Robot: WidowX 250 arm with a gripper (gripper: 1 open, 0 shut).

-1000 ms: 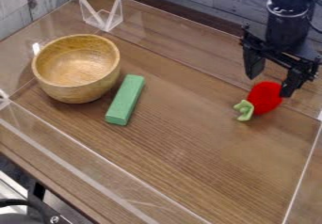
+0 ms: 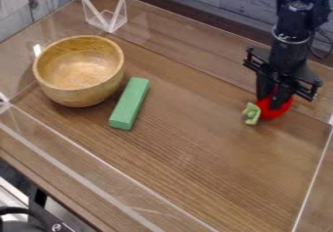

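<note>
A red object with a green part [image 2: 252, 114], resembling a strawberry or plush vegetable, lies on the wooden table at the right. The black gripper [image 2: 270, 94] reaches down onto it from the upper right, its fingers around the red body, shut on it. Much of the object is hidden by the gripper.
A wooden bowl [image 2: 80, 65] stands at the left, with a green block [image 2: 129, 103] to its right. A clear plastic object [image 2: 101, 16] is at the back left. The middle and front of the table are clear.
The gripper has come down from above the red object to close around it. The red object is in about the same place.
</note>
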